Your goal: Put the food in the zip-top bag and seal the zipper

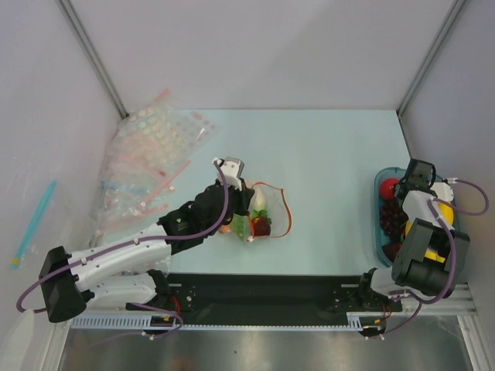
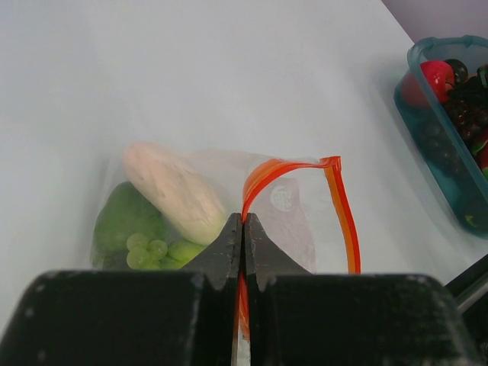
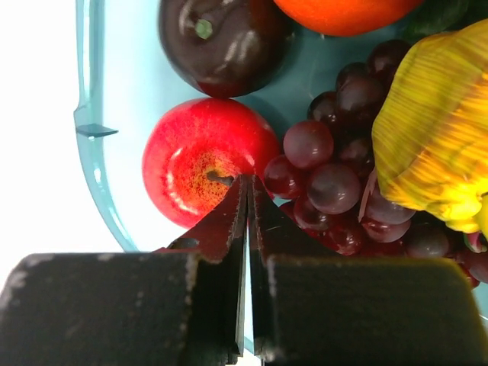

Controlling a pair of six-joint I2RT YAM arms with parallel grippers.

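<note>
The clear zip bag, its orange zipper edge (image 2: 347,217) bowed open, lies mid-table with several pieces of food inside, among them a pale long one (image 2: 175,191) and a green pepper (image 2: 126,221). My left gripper is shut on one side of that zipper edge. Over the blue bin (image 1: 379,246) at the right, my right gripper is shut, nothing between its fingers. A red apple (image 3: 194,152) sits just beyond and left of those fingertips. Dark grapes (image 3: 335,188) lie to their right. Both are outside the fingers.
The bin also holds a dark round fruit (image 3: 225,46), an orange one (image 3: 351,11) and a yellow ribbed piece (image 3: 442,122). Several flat clear bags (image 1: 147,154) lie at the far left. Table between bag and bin is clear.
</note>
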